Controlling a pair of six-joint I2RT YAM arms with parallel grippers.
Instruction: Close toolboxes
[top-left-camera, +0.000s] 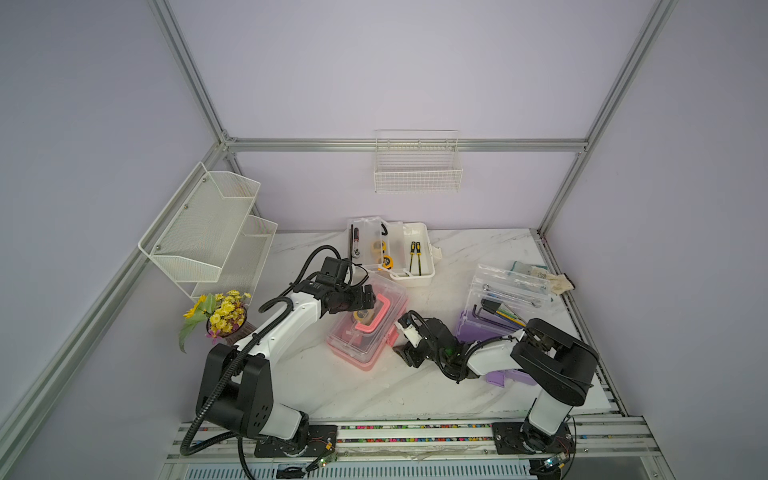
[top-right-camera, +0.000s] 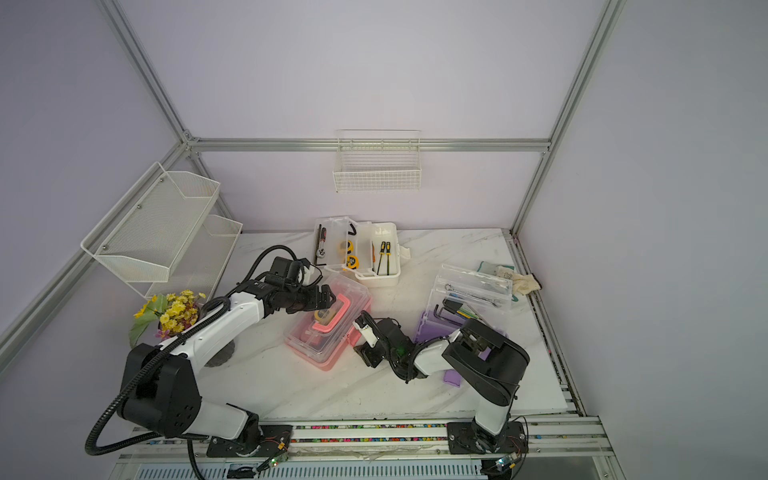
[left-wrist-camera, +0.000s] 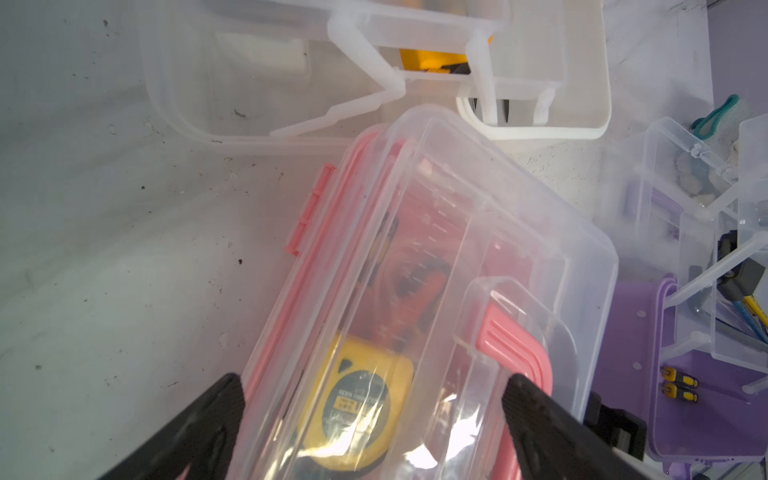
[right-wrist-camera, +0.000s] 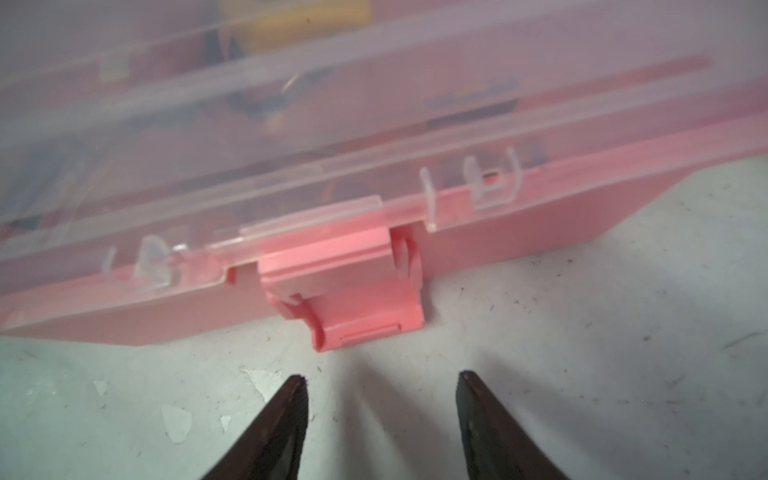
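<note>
The pink toolbox (top-left-camera: 360, 336) lies mid-table with its clear lid down, a yellow tape measure (left-wrist-camera: 352, 400) visible through it. My left gripper hangs over the lid, open, fingers either side. My right gripper stands open low on the table before the box's hanging pink latch (right-wrist-camera: 360, 312), nothing between its fingers. Behind, the white toolbox (top-left-camera: 416, 264) has its lid up, with screwdrivers inside. At the right, the purple toolbox (top-right-camera: 432, 324) is also open, tools in its trays, partly hidden by my right arm.
A flower pot (top-left-camera: 228, 320) and white mesh shelves (top-left-camera: 204, 232) stand at the left. A cloth (top-right-camera: 520, 284) lies at the back right. A wire basket (top-left-camera: 416, 176) hangs on the rear rail. The front middle of the table is clear.
</note>
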